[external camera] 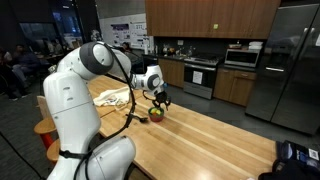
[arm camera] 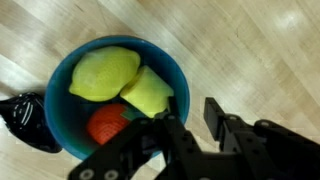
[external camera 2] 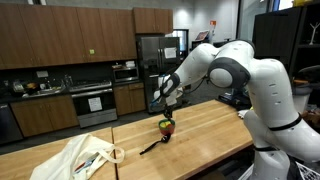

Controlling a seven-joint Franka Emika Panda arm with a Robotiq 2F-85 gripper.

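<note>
A round bowl (arm camera: 62, 128), blue-green inside, stands on the wooden table. In it lie a yellow lemon-like item (arm camera: 105, 73), a paler yellow piece (arm camera: 148, 92) and a red item (arm camera: 106, 123). The wrist view has my gripper at the bowl's right edge, one fingertip over the inside and the other beyond the rim. Its fingers are apart, with the rim running between them; whether either touches it I cannot tell. From outside, the gripper (external camera: 161, 100) points down at the bowl (external camera: 156, 115).
Close beside the bowl lies a shiny black item (arm camera: 28, 120). A crumpled white cloth (external camera 2: 86, 155) is spread farther along the table (external camera 2: 205, 145). Bare tabletop (external camera: 205, 145) extends to the right in the first exterior view.
</note>
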